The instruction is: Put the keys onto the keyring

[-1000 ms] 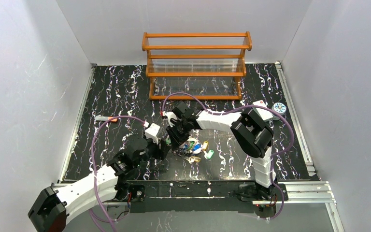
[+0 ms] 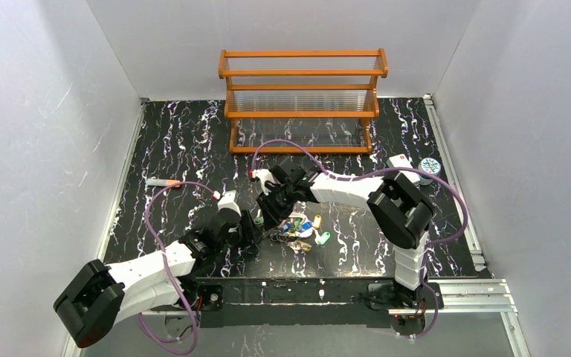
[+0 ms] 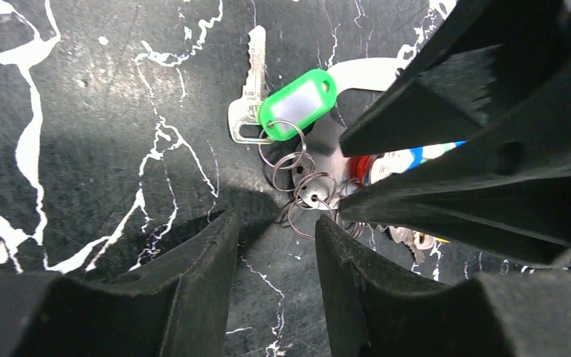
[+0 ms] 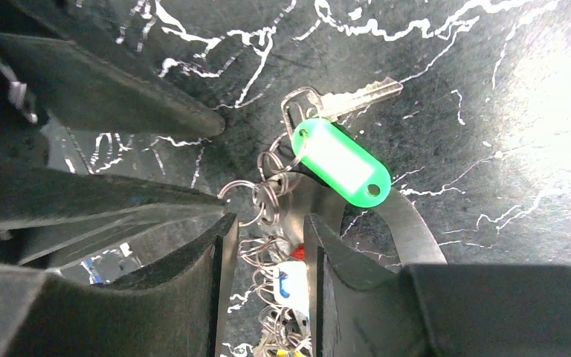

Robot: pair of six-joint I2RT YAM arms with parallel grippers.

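In the left wrist view a silver key (image 3: pixel 253 82) lies by a green key tag (image 3: pixel 299 103), with a chain of thin linked rings (image 3: pixel 314 187) running below it. My left gripper stands part open at the lower end of this chain. From the other side my right gripper reaches over the chain, its fingers also apart. A red and white tag (image 4: pixel 291 286) shows through their gap, apparently lower down. One left fingertip (image 4: pixel 212 201) is close beside an end ring (image 4: pixel 236 195); whether they touch I cannot tell.
More keys and coloured tags (image 2: pixel 299 224) lie heaped beside the right gripper, with a loose green tag (image 2: pixel 323 238) to their right. A wooden rack (image 2: pixel 302 149) stands at the back. An orange-and-grey tool (image 2: pixel 163 182) lies far left; the dark table between is mostly bare.
My left gripper has come down and a little nearer the front edge. The right gripper stays over the rings with only small shifts, its elbow having swung slightly right.
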